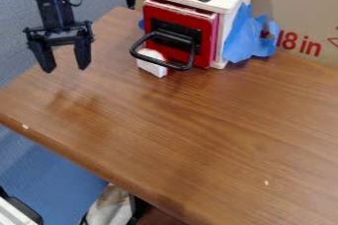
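My gripper hangs at the upper left, over the left edge of the wooden table, its two black fingers spread apart with nothing between them. To its right, at the back of the table, stands a toy oven in white with a red door and a large black handle. A small white block sits under the handle at the oven's front.
Blue tape or cloth is bunched at the oven's right side, before a cardboard box. The middle and front of the table are clear. A pale bag lies below the front edge.
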